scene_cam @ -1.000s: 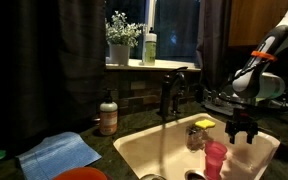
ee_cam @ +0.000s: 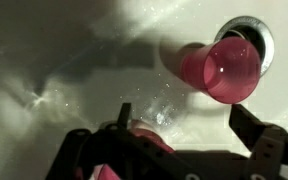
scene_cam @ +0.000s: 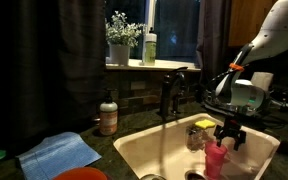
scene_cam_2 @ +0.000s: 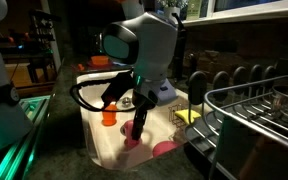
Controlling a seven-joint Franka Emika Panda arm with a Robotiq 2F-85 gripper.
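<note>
Above the sink (scene_cam: pixel 162 150), my gripper (scene_cam: pixel 230 136) hangs open. In the wrist view nothing stands between the spread fingers of the gripper. One pink cup (ee_cam: pixel 227 72) is beyond the right fingertip, beside a round metal drain (ee_cam: pixel 256 36). A second reddish-pink cup (ee_cam: pixel 144 137) shows at the bottom edge, partly hidden by the gripper body. From the first exterior view, a pink cup (scene_cam: pixel 215 158) is in the sink just below and left of the fingers. The second exterior view shows a pink cup (scene_cam_2: pixel 131 138) below the gripper and an orange-red cup (scene_cam_2: pixel 109 116) farther left.
A yellow sponge (scene_cam: pixel 204 124) and a metal cup (scene_cam: pixel 193 139) are at the sink's back side. The black faucet (scene_cam: pixel 167 95) rises behind. A dish rack (scene_cam_2: pixel 259 105) borders the sink. A blue cloth (scene_cam: pixel 59 156) lies on the counter.
My arm has shifted left in the first exterior view, bringing the gripper closer to the pink cup. The cup and the other objects look unmoved.
</note>
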